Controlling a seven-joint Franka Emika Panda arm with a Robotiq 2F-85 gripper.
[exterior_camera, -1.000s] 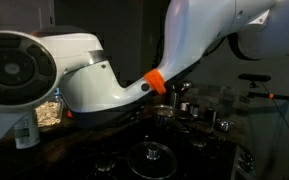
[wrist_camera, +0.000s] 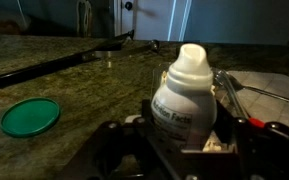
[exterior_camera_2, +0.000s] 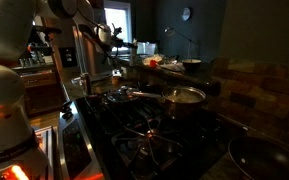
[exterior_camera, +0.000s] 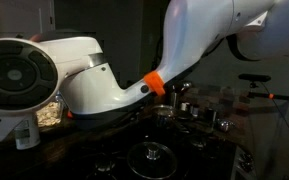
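A white bottle (wrist_camera: 188, 88) with a narrower cap and a pale label stands between the dark fingers of my gripper in the wrist view. The gripper is shut on it; the bottle's lower part is hidden by the fingers. To the left of it, a round green lid (wrist_camera: 30, 117) lies flat on the dark speckled counter. The arm (exterior_camera: 94, 85) fills the upper part of exterior view 1. A pale container (exterior_camera: 26, 133) shows below its left end; whether it is the held bottle cannot be told.
A stove (exterior_camera_2: 144, 145) carries a pot (exterior_camera_2: 184, 97), and a dark pan (exterior_camera_2: 269, 155) sits at its right. In the wrist view a long black object (wrist_camera: 54, 68) lies across the counter, with a red-handled utensil (wrist_camera: 239, 105) right of the bottle. Counter around the green lid is clear.
The left end of the arm has sunk very slightly in exterior view 1. Otherwise the stove and the pale container look the same.
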